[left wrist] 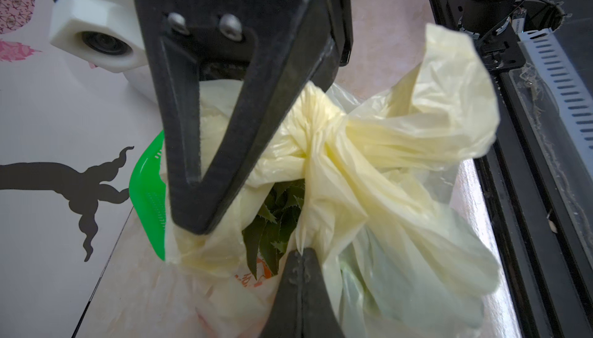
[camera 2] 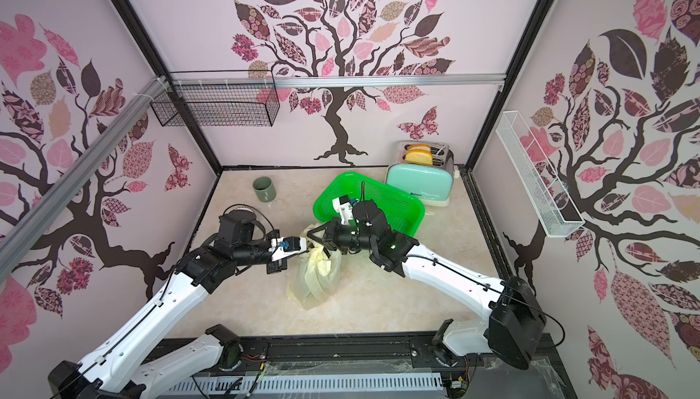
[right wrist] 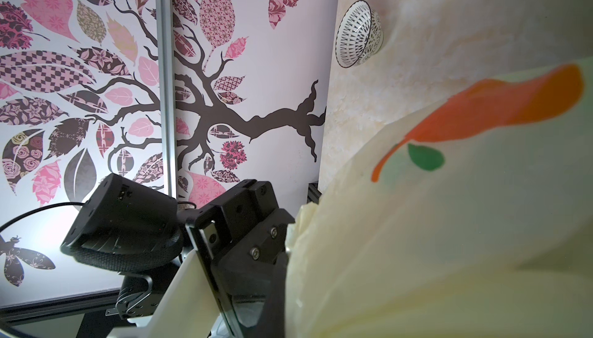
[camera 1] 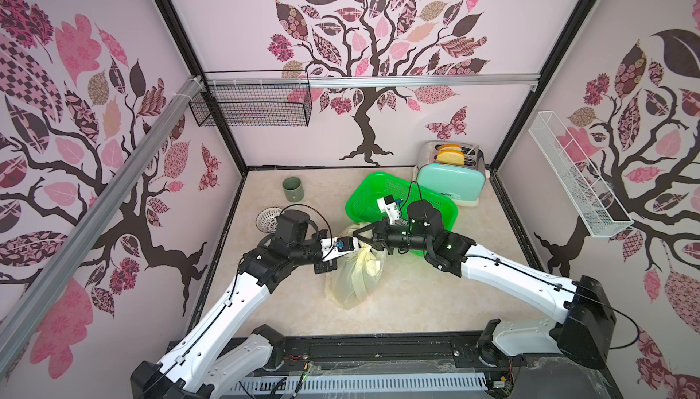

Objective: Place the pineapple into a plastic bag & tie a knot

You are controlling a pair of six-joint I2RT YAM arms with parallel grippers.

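Observation:
A pale yellow plastic bag point(camera 1: 350, 282) stands at the table's middle, gathered and twisted at its top; through an opening in the left wrist view green pineapple leaves point(left wrist: 271, 220) show. My left gripper point(camera 1: 350, 246) is at the bag's top from the left, shut; in the left wrist view its fingertips lie against the bag. My right gripper point(camera 2: 315, 232) is shut at the bag's top from the right; whether bag film is pinched in either gripper is hard to tell. In the right wrist view the bag point(right wrist: 457, 214) hides most of that gripper.
A green basket point(camera 2: 393, 209) lies behind the bag, with a mint toaster point(camera 1: 450, 180) at the back right. A green cup point(camera 1: 293, 187) and a white perforated bowl point(right wrist: 359, 34) stand at the left. The table's front strip is clear.

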